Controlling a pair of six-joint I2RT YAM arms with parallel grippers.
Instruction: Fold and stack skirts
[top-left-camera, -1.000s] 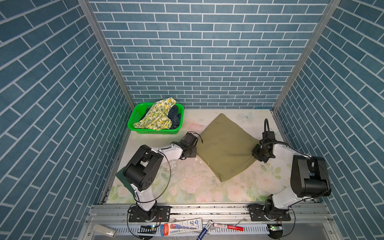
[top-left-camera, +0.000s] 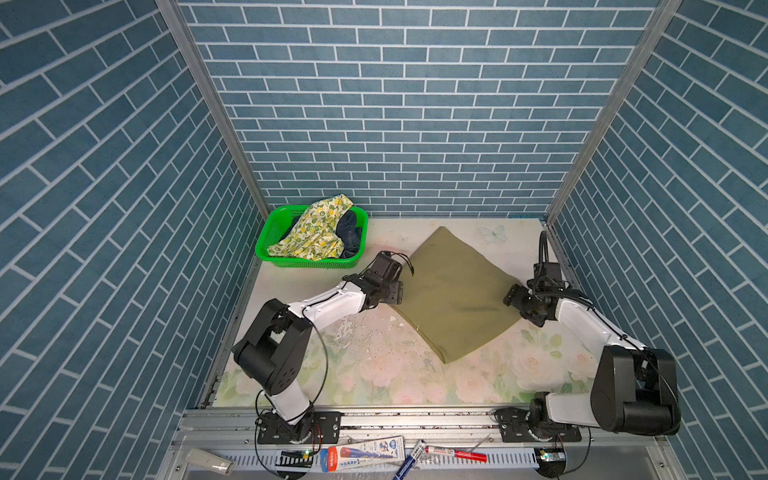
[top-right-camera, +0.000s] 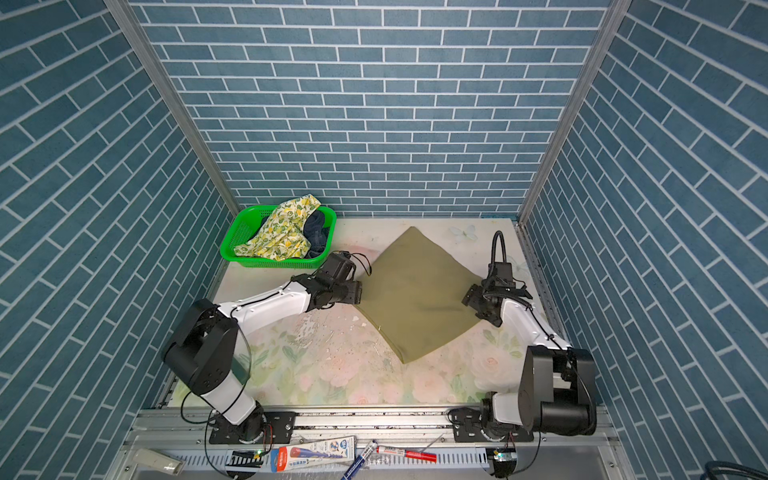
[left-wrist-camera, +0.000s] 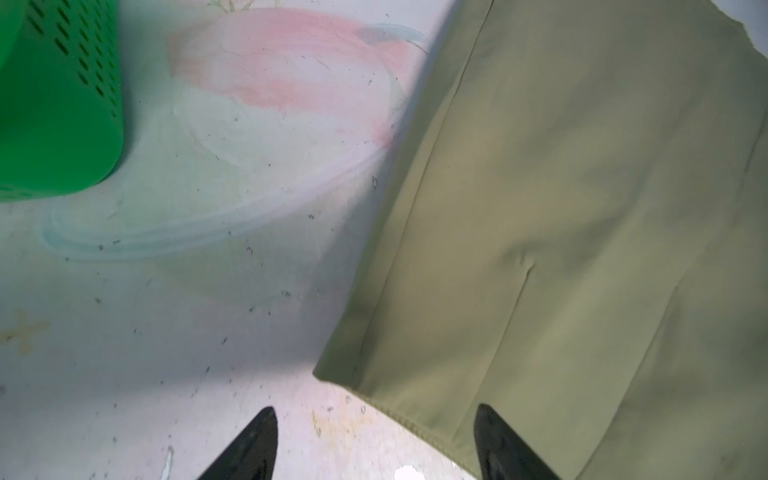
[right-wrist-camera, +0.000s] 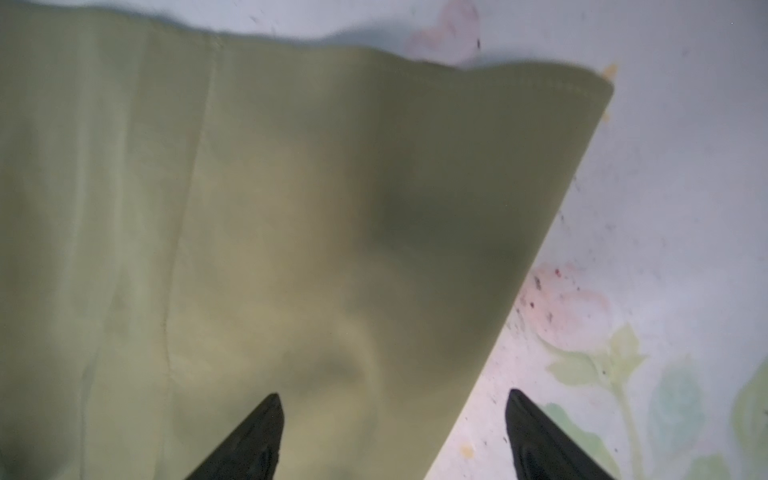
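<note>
An olive-green skirt (top-left-camera: 460, 292) lies spread on the table like a diamond, one corner at the back and one at the front. My left gripper (top-left-camera: 397, 293) is at its left corner; in the left wrist view the fingers (left-wrist-camera: 248, 448) stand apart, with bare table and a strip of the skirt's edge (left-wrist-camera: 432, 428) showing between them. At the right corner is my right gripper (top-left-camera: 516, 299). Its fingers (right-wrist-camera: 248, 444) are spread too, over the cloth (right-wrist-camera: 320, 240) and its straight side edge. Neither gripper has cloth pinched.
A green basket (top-left-camera: 312, 263) at the back left holds a yellow floral garment (top-left-camera: 316, 228) and dark denim (top-left-camera: 349, 232). Free table lies in front of the skirt. Markers (top-left-camera: 456, 453) and a boxed item (top-left-camera: 364, 453) rest beyond the front edge.
My right gripper has risen. The skirt lies nearly unchanged.
</note>
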